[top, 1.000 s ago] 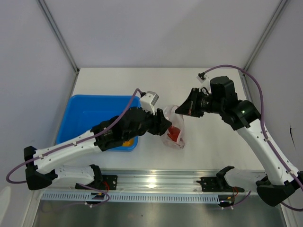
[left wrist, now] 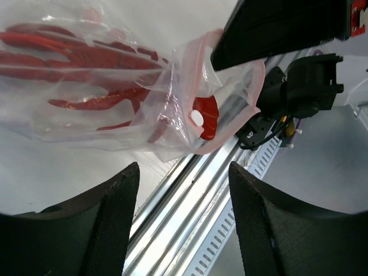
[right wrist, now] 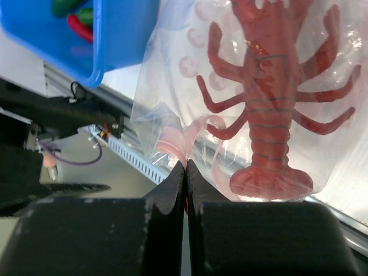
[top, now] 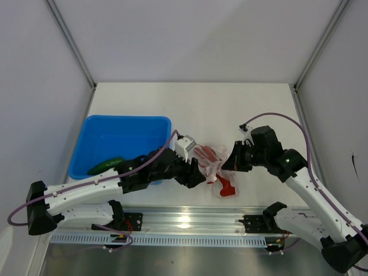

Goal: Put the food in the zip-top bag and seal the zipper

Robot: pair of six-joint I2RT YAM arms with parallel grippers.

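Observation:
A clear zip top bag [top: 215,154] with a red toy lobster [right wrist: 269,115] inside hangs between my two arms. My right gripper is shut on the edge of the bag's pinkish zipper rim. In the left wrist view the bag's mouth [left wrist: 198,86] gapes, with a red piece [left wrist: 207,118] and a white spot showing in it. My left gripper stands open, its fingers [left wrist: 123,195] apart and nothing between them; the bag's rim is just beyond the fingertips, not between them.
At the left is a blue bin [top: 123,123] holding a green vegetable [top: 106,165] and, in the right wrist view, a red pepper [right wrist: 80,28]. Behind the bag the white table [top: 190,103] is clear. A metal rail [top: 184,218] runs along the front edge.
My right gripper has come down toward the table's front with the bag. The left gripper is now lower than it was.

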